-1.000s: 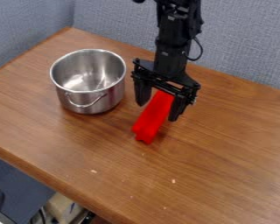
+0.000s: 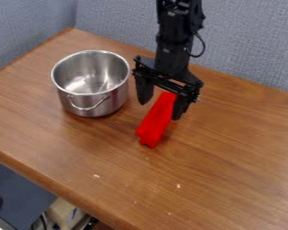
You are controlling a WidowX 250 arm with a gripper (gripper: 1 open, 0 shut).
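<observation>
A long red object (image 2: 153, 130) lies on the wooden table, running from the lower left up to the black gripper (image 2: 161, 94). The gripper is open, its two dark fingers around the upper part of the red object; whether they touch it cannot be seen. A shiny metal pot (image 2: 91, 83) with a handle stands upright just to the left of the gripper.
The wooden table (image 2: 230, 171) is clear on the right and in the front. A grey padded wall (image 2: 255, 36) runs along the back. At the lower left, beyond the table's edge, are dark items and cables.
The gripper has risen slightly and shifted a little, mostly at its right finger. The red object and the pot look unmoved.
</observation>
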